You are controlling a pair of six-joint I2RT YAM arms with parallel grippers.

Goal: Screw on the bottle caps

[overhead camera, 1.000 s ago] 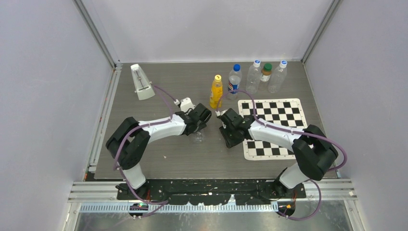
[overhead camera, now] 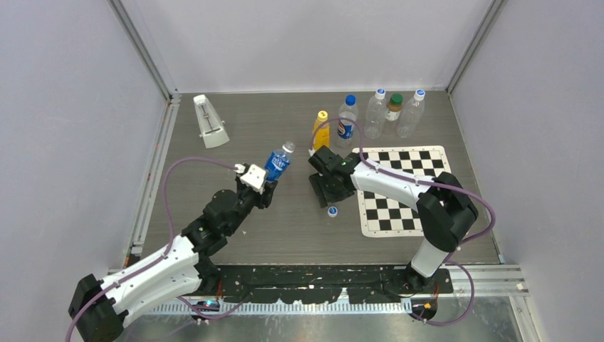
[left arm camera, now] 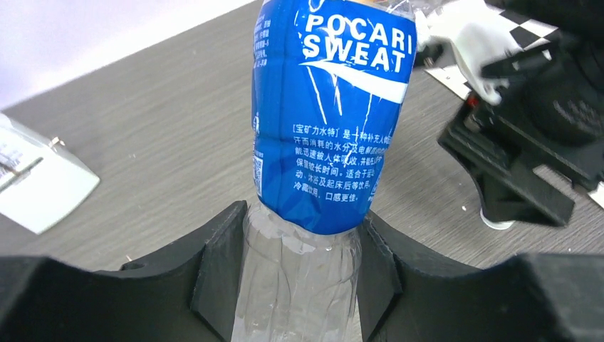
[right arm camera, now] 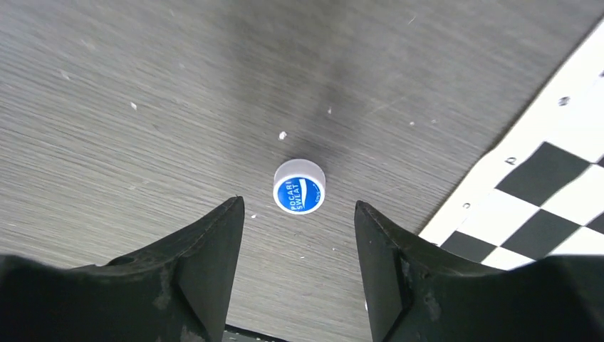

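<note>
My left gripper (overhead camera: 265,191) is shut on a Pocari Sweat bottle (overhead camera: 278,163), raised and tilted; its blue label (left arm camera: 327,121) fills much of the left wrist view, with the clear body between the fingers. A small Pocari Sweat cap (right arm camera: 298,187) lies on the table; from above it shows at the front edge of my right gripper (overhead camera: 324,192). That gripper hangs over the table, open, its two fingertips either side of and just below the cap in the right wrist view, nothing between them.
A checkerboard (overhead camera: 402,226) lies on the right. An orange bottle (overhead camera: 320,128), several other bottles (overhead camera: 374,117) and a jar (overhead camera: 394,107) stand at the back. A white wedge-shaped object (overhead camera: 211,121) is at back left. The front centre of the table (overhead camera: 278,235) is clear.
My left arm has swung back toward the front left, raising the bottle. My right gripper has moved slightly left and back, uncovering the cap in the top view.
</note>
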